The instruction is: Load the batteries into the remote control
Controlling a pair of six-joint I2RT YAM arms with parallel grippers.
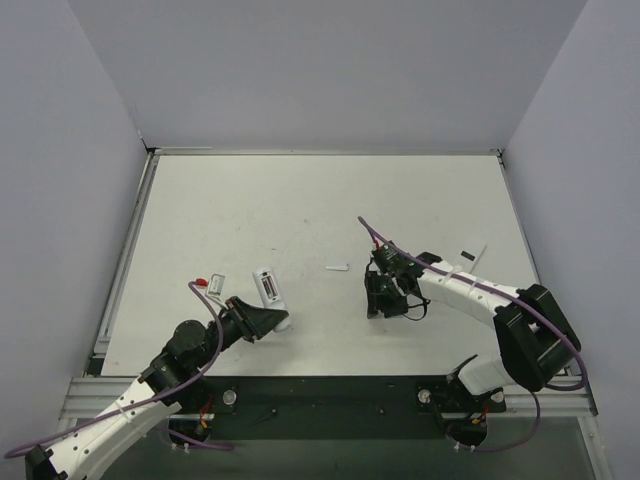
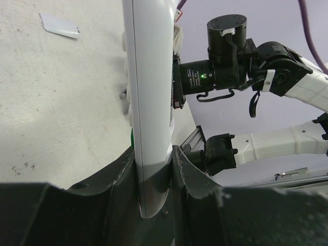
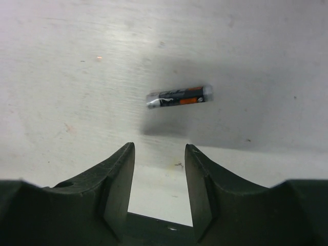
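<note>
A white remote control (image 1: 268, 288) is clamped in my left gripper (image 1: 284, 322), its battery side with a dark slot facing up in the top view. The left wrist view shows its white body (image 2: 149, 102) between the fingers, long side running up and away. My right gripper is open with an empty gap. A dark battery with orange marks (image 3: 179, 96) is in the air above the table, beyond its fingertips, apart from them. From the top, I cannot make out this battery near the right gripper (image 1: 374, 312).
A small white piece, possibly the battery cover (image 1: 337, 267), lies mid-table. A white device with a dark end (image 1: 469, 256) rests at the right; a small white item (image 1: 216, 285) and a red one (image 1: 201, 282) sit left. The back of the table is clear.
</note>
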